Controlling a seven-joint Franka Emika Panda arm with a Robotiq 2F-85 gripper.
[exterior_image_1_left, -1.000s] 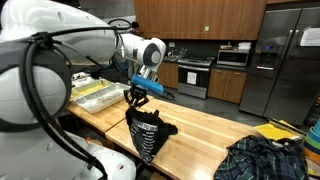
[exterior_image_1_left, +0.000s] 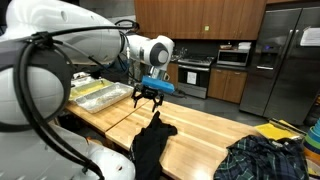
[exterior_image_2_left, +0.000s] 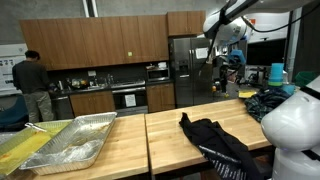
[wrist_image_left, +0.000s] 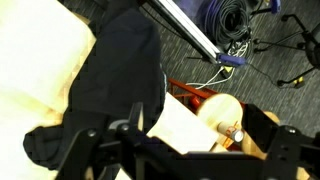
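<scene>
A black cloth (exterior_image_1_left: 151, 147) lies crumpled on the wooden table (exterior_image_1_left: 205, 135), with part of it reaching over the edge nearest the robot's base. In the second exterior view the same cloth (exterior_image_2_left: 222, 138) spreads across the front of the tabletop. My gripper (exterior_image_1_left: 148, 101) hangs above it, clear of the fabric, fingers apart and empty. From the wrist, the cloth (wrist_image_left: 115, 70) fills the left and upper middle, passing behind the left finger (wrist_image_left: 125, 131). The gap between the fingers shows bare table edge and floor.
A heap of dark plaid cloth (exterior_image_1_left: 265, 160) sits at the table's right end, near a yellow item (exterior_image_1_left: 278, 130). Silver foil trays (exterior_image_2_left: 75, 140) stand at the other end. Stools (wrist_image_left: 218, 112) are below the edge. A person (exterior_image_2_left: 38, 85) stands far back. The middle tabletop is bare.
A second ago the cloth hung up at my gripper. Over the last second it has dropped away. Now it lies lower, and the gripper has moved up and right of where it was.
</scene>
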